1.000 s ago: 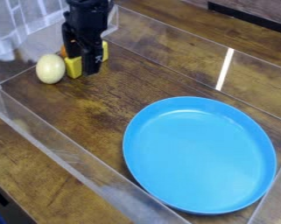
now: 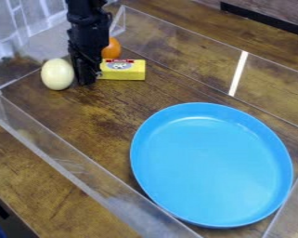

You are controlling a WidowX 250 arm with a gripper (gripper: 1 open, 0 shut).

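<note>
My black gripper [image 2: 85,70] is low at the back left, shut, with nothing visible between its fingers. A white round object [image 2: 57,74] sits just left of it. A yellow box [image 2: 126,70] with red markings lies at its right, and an orange round object [image 2: 111,48] is behind, partly hidden by the gripper.
A large blue plate [image 2: 211,163] fills the lower right. The wooden surface [image 2: 77,158] is bare in the middle and lower left. Clear walls run along the left side, and a white strip [image 2: 238,74] marks the right.
My gripper has moved down and slightly left. The yellow box now shows lying crosswise to the right of the gripper, and the orange object has shifted right in view.
</note>
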